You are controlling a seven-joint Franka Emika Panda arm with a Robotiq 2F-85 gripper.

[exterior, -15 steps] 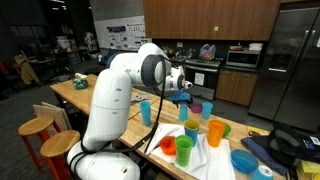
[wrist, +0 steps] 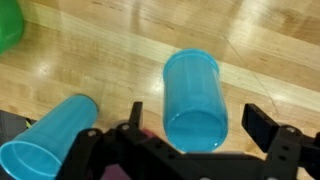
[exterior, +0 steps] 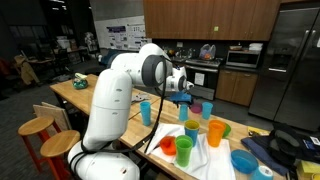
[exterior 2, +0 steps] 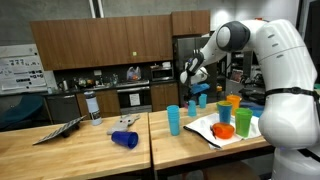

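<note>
My gripper stands open in the wrist view, one finger on each side of a blue cup (wrist: 195, 98). The cup is seen from above, and a gap shows between it and each finger. Whether the fingertips are level with it I cannot tell. In exterior view 1 the gripper (exterior: 181, 98) hangs at the end of the outstretched arm, just above a blue cup (exterior: 183, 113) on the table. A second blue cup (wrist: 50, 138), its opening visible, is at the lower left of the wrist view.
A green object (wrist: 8, 24) touches the wrist view's left edge. On the white cloth (exterior: 205, 158) are a green cup (exterior: 183, 151) and a red object (exterior: 167, 145); an orange cup (exterior: 215, 132) stands near it. Bare wood surrounds the cup's far side.
</note>
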